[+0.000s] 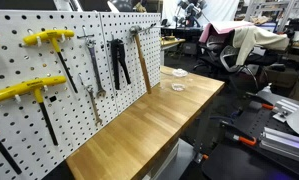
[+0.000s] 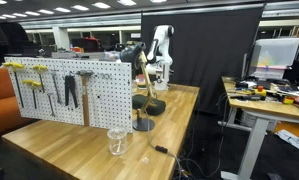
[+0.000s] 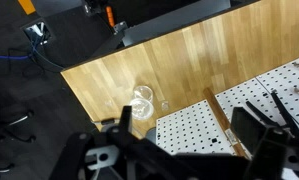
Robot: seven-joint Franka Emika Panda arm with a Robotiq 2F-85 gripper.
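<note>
My gripper is open in the wrist view, its dark fingers spread wide with nothing gripped between them. Below it, on the wooden table, stands a clear round container (image 3: 142, 103); a small clear piece (image 3: 165, 105) lies beside it. From the side, the clear container (image 2: 117, 141) shows near the front of the pegboard. A white pegboard (image 2: 106, 92) carries a wooden-handled hammer (image 1: 142, 62), black-handled pliers (image 1: 120, 63), wrenches (image 1: 94, 68) and yellow T-handled tools (image 1: 29, 89). I cannot make out the gripper clearly in either exterior view.
The wooden table (image 1: 116, 153) has a broad bare stretch before the pegboard. A white arm (image 2: 160, 48) rises at the table's far end. To the right, a separate table (image 2: 274, 106) is cluttered with tools. A cable (image 2: 165, 151) runs near the table's right edge.
</note>
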